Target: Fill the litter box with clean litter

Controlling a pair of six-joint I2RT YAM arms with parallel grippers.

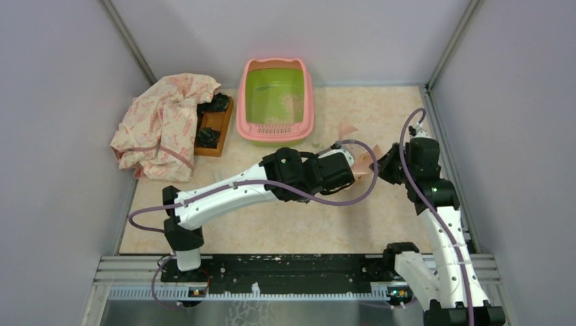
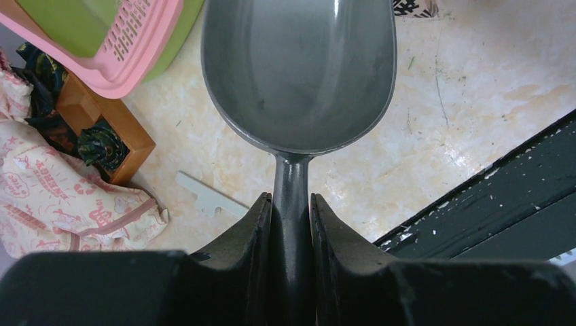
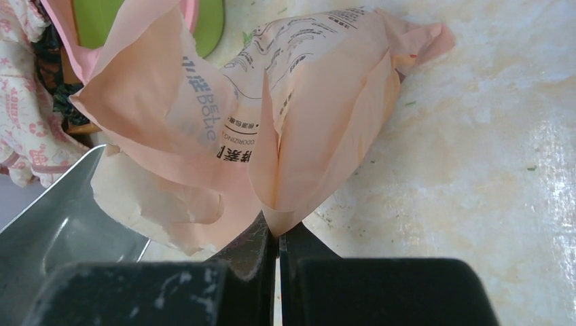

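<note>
A grey scoop fills much of the left wrist view, its handle between the fingers of my left gripper; its bowl looks empty there. My right gripper is shut on the edge of a crumpled paper litter bag, whose torn top hangs over the fingertips. The scoop's bowl shows at the bag's left in the right wrist view. The pink-rimmed litter box stands at the back centre, with a small scattering of pale material on its green floor.
A patterned cloth and a wooden tray with dark bundles lie at the left. A pale flat tool lies on the board. The front of the board is clear.
</note>
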